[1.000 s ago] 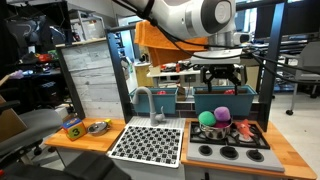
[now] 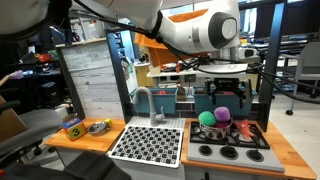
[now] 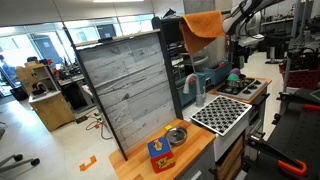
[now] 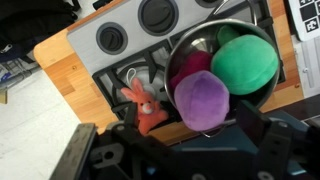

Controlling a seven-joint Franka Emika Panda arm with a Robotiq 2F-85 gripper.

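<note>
A metal pot point(image 4: 183, 50) stands on the stove and holds a green round thing point(image 4: 245, 65), a purple round thing point(image 4: 203, 100) and something dark red point(image 4: 192, 68). In exterior view 1 the purple thing point(image 2: 222, 114) rises above the pot's rim, with the green one point(image 2: 206, 118) to its left. Just above the pot, my gripper point(image 2: 226, 95) points down with its fingers spread. The wrist view has the purple thing ahead of the open fingers, and nothing is gripped. An orange plush toy point(image 4: 147, 107) lies on the stove beside the pot.
Left of the stove are a drying rack point(image 2: 147, 144) and a faucet point(image 2: 147, 97). A metal bowl point(image 3: 177, 136) and a colourful box point(image 3: 160, 154) sit farther along the counter. Blue bins point(image 2: 233, 103) stand behind the stove, close to the gripper.
My gripper has come down toward the pot, its fingers still apart. The pot, its contents and the plush toy have stayed in place.
</note>
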